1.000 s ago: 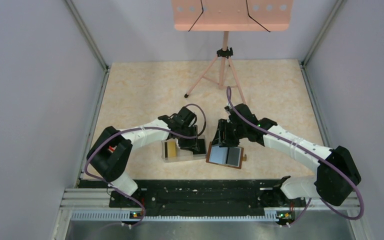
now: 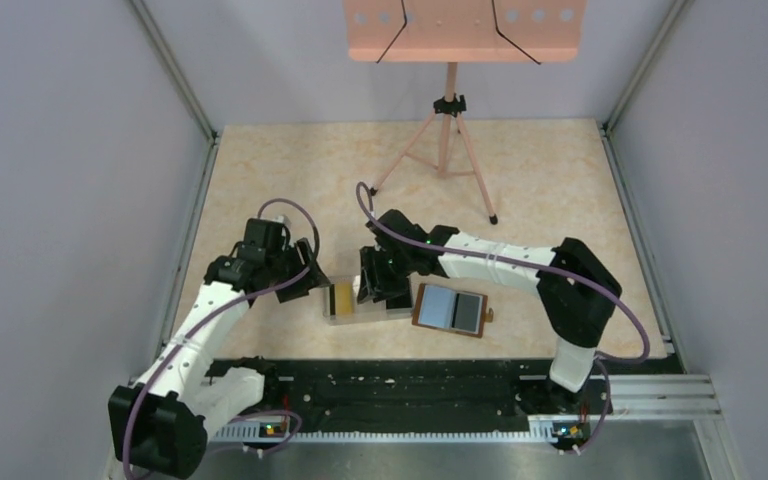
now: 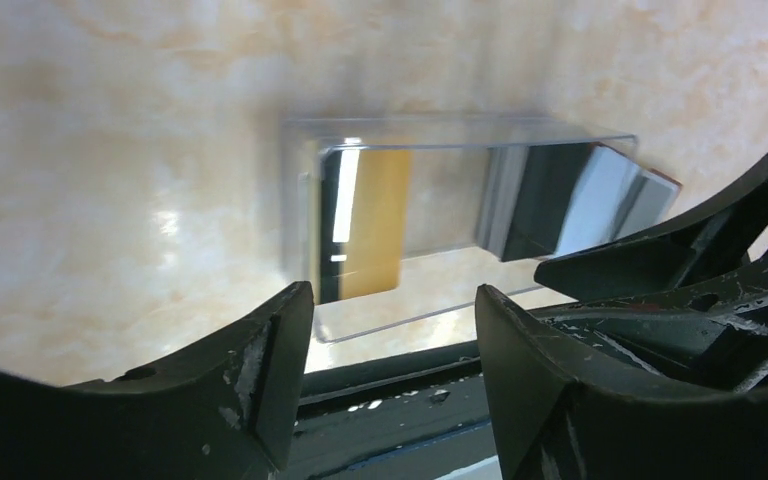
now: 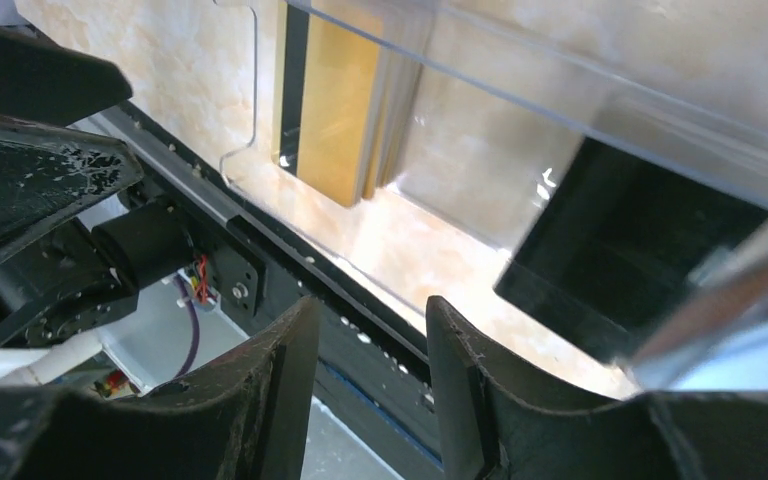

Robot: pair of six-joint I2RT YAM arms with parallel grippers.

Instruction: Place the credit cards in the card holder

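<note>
Both grippers are open with nothing between their fingers. My left gripper (image 2: 308, 282) stands by the left end of a clear box, near the gold cards (image 3: 377, 220) with a black stripe (image 3: 331, 225) in that end. Over the middle of the box is my right gripper (image 2: 372, 290), its fingers (image 4: 455, 370) apart in the right wrist view. A black card (image 4: 640, 245) lies at the box's right end. To the right, the brown card holder (image 2: 417, 322) lies unfolded, a light blue panel on its left half and a dark grey one on its right.
The clear box (image 3: 460, 130) has thin raised walls around the cards. The two grippers stand close together above it. A pink stand (image 2: 450, 150) with tripod legs occupies the back. Bare table (image 2: 550, 190) lies to the right of it.
My left gripper has moved left from the box's right part to its left end. My right gripper has moved left from above the card holder to over the box.
</note>
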